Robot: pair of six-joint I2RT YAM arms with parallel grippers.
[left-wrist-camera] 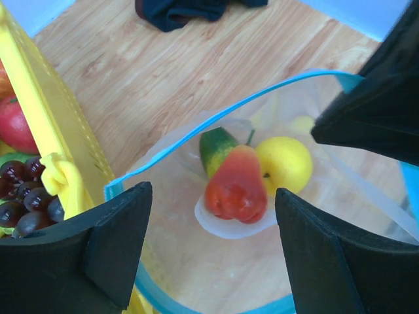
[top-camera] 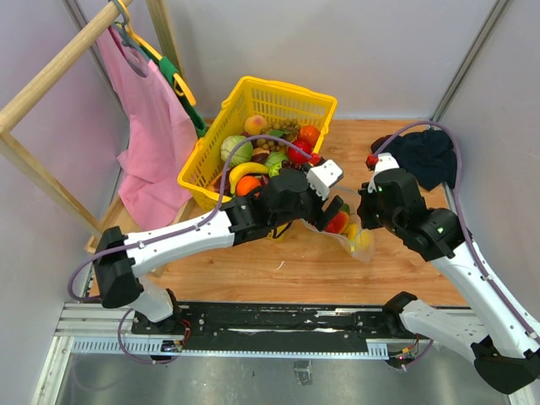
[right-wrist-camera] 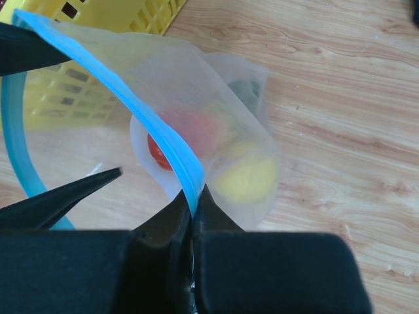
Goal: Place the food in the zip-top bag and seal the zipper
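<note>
A clear zip bag with a blue zipper rim (right-wrist-camera: 118, 85) stands with its mouth spread wide. Inside it, the left wrist view shows a red-and-yellow pear-like fruit (left-wrist-camera: 239, 186), a yellow fruit (left-wrist-camera: 285, 163) and a green piece (left-wrist-camera: 216, 149). My left gripper is open over the bag's mouth, nothing between its fingers. Its dark fingertips (right-wrist-camera: 105, 178) also appear at the mouth in the right wrist view. Pinched in my right gripper is the blue rim at the bag's right edge; those fingers are shut.
Left of the bag stands a yellow basket (top-camera: 287, 94) heaped with fruit and vegetables, its wall close to the left gripper. Dark cloth (top-camera: 422, 156) lies at the back right. A wooden rack with a pink garment (top-camera: 156, 139) is at left. The front table is mostly clear.
</note>
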